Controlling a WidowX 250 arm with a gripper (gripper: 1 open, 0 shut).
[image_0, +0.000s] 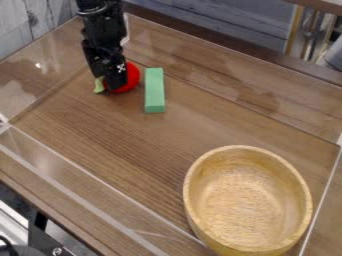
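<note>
A black robot gripper (107, 70) reaches down at the upper left, over a round red object (124, 77) that it partly hides. A small pale yellow-green piece (99, 85) shows at the red object's left side. Whether the fingers are open or shut on anything cannot be seen clearly. A green bar (155, 90) lies just to the right of the red object.
A large yellow bowl (247, 237) sits at the lower right. The wooden table (134, 160) is bare in the middle, lower left and upper right.
</note>
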